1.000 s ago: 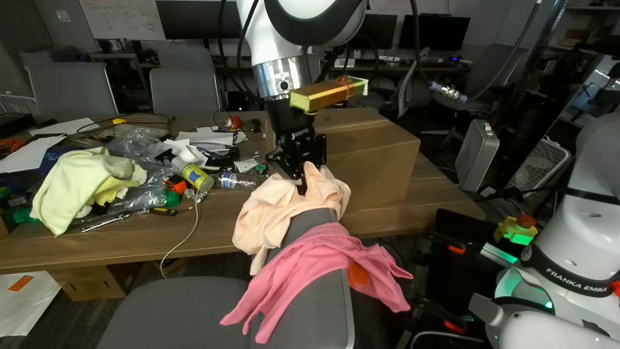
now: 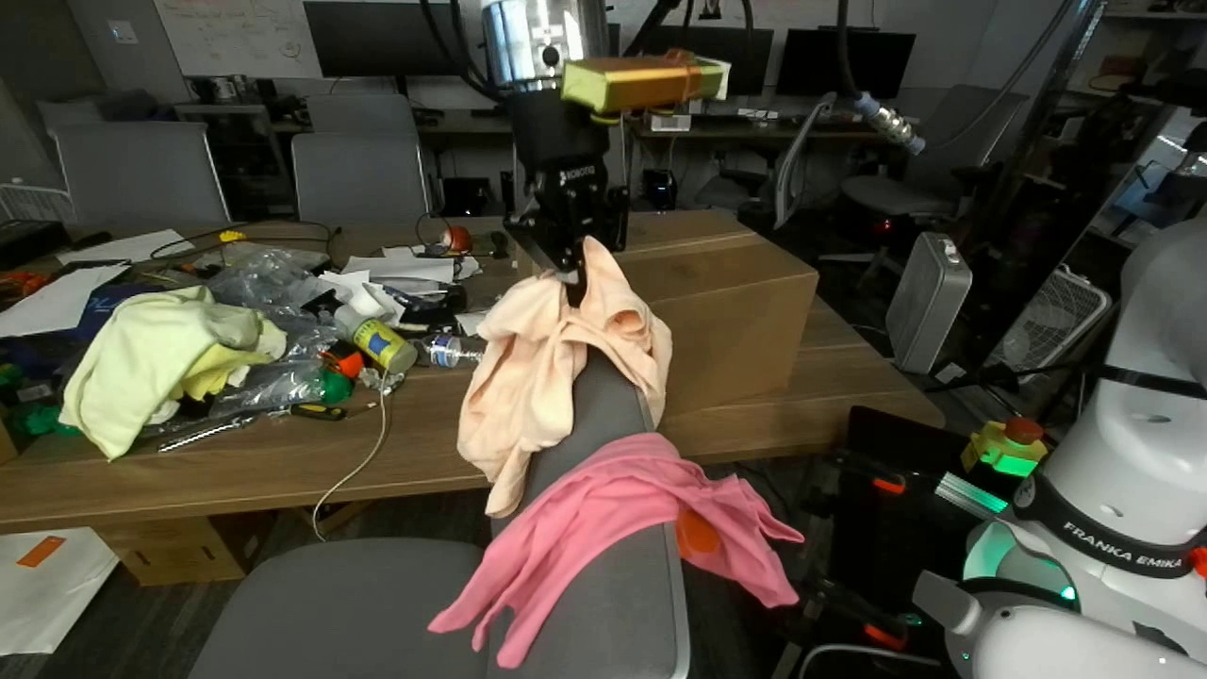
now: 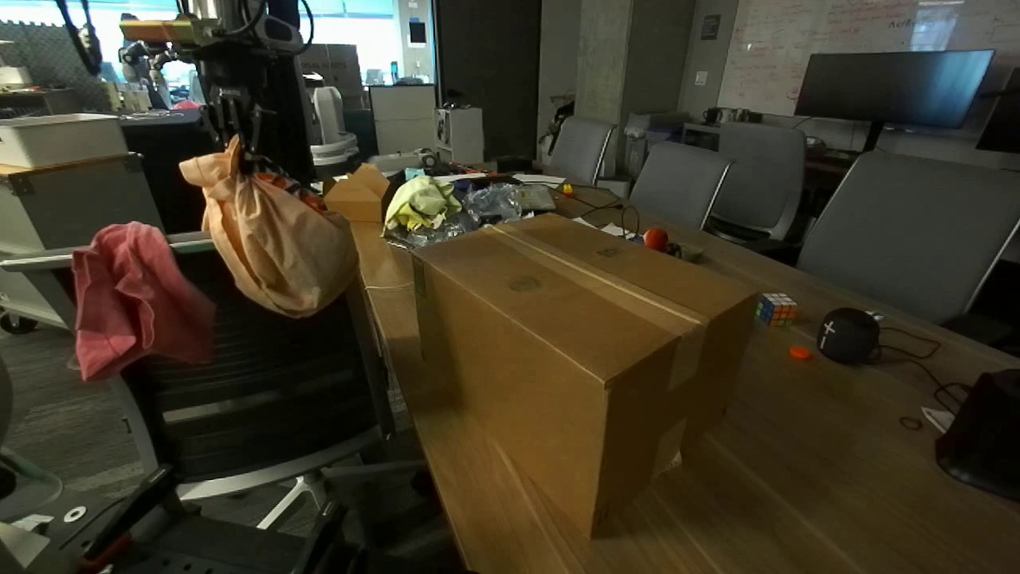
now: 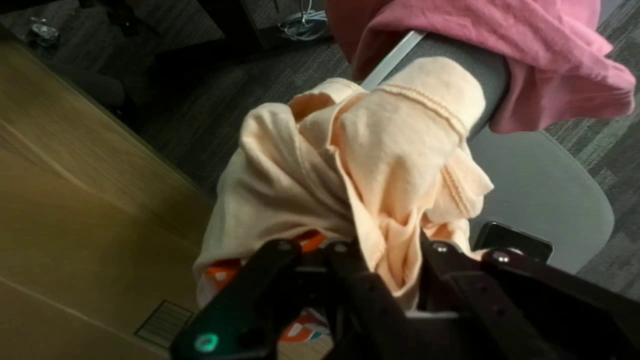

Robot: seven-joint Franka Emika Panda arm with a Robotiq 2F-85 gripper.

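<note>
My gripper (image 2: 577, 277) is shut on a bunched fold of a peach cloth (image 2: 520, 385), just above the backrest of a grey chair (image 2: 583, 453). In exterior view 2 the peach cloth (image 3: 272, 239) hangs in a rounded bundle from the gripper (image 3: 239, 143). In the wrist view a gathered pleat of the cloth (image 4: 396, 156) runs down between the black fingers, and orange patterned fabric shows under it. Draped over the same backrest, apart from the gripper, is a pink cloth (image 2: 600, 498).
A large cardboard box (image 2: 713, 306) stands on the wooden table (image 2: 430, 441) close behind the gripper. Clutter fills the table's left side, including a yellow cloth (image 2: 158, 351) and a bottle (image 2: 447, 350). A phone (image 4: 514, 241) lies on the chair seat.
My gripper has risen, drawing the peach cloth upward off the top of the backrest into a tall hanging shape. The pink cloth has stayed in place.
</note>
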